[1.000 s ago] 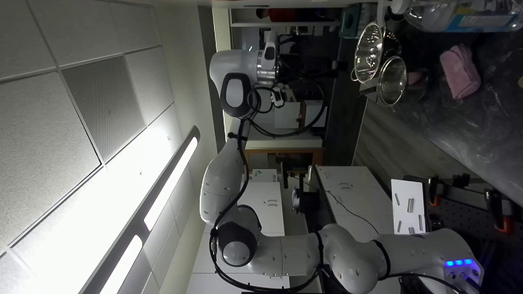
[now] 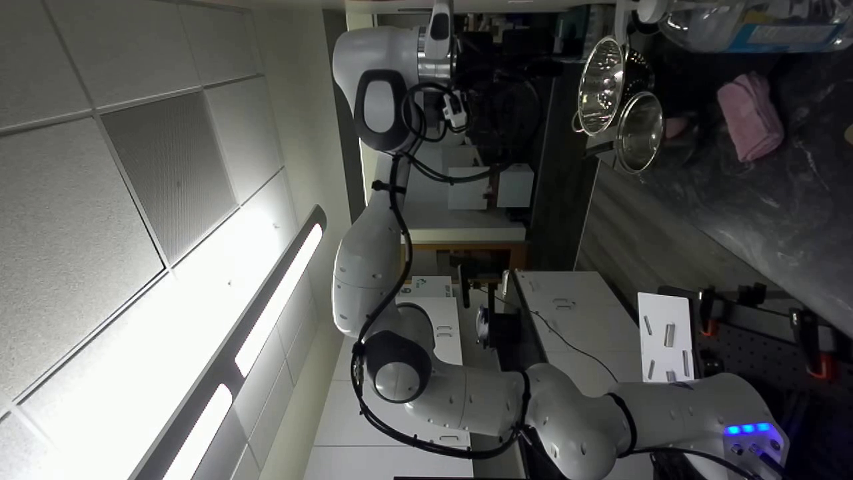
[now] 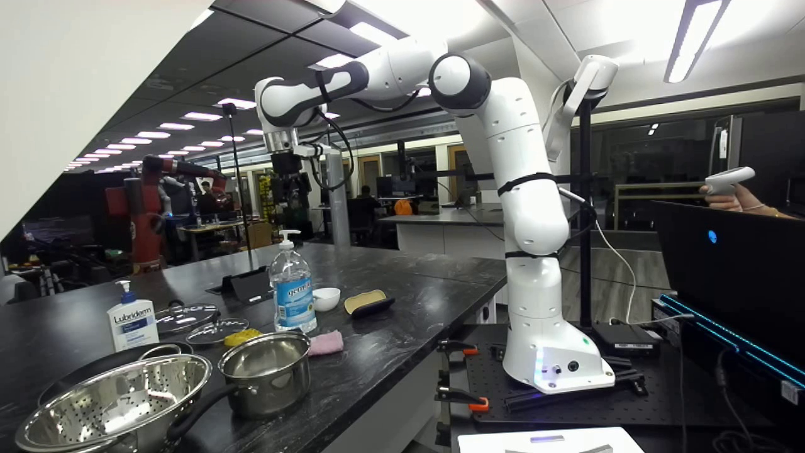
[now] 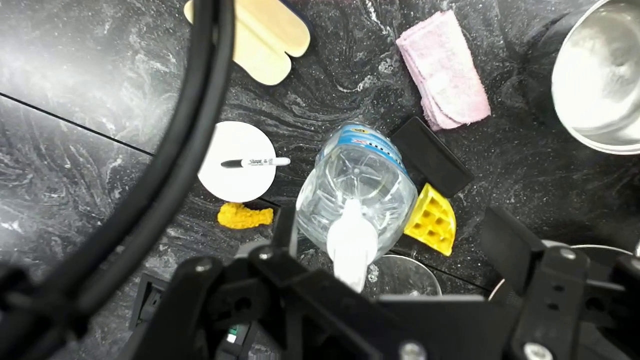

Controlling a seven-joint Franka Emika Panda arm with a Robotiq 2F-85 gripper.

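Observation:
My gripper is open, its two black fingers spread wide with nothing between them. The arm hangs high over the counter, as the second exterior view shows, with the gripper (image 3: 292, 192) above the clear pump bottle (image 3: 292, 290). Seen from the wrist, that bottle (image 4: 360, 198) with its white pump head (image 4: 352, 240) stands below the gap between the fingers. To its left is a white bowl (image 4: 237, 180) with a marker (image 4: 255, 162) across it. A yellow waffle piece (image 4: 433, 222), a black block (image 4: 430, 157) and a pink cloth (image 4: 445, 71) lie to its right.
An orange piece resembling fried chicken (image 4: 243, 216) lies below the bowl. Around the counter are a steel pot (image 3: 268, 374), a colander (image 3: 113, 400), a lotion bottle (image 3: 133, 317) and glass lids (image 3: 217, 331). The dark counter (image 3: 407, 279) is clear towards the arm's base.
In the first exterior view, the hand and forearm have swung towards the top of the picture, farther from the base. The counter objects have stayed where they were.

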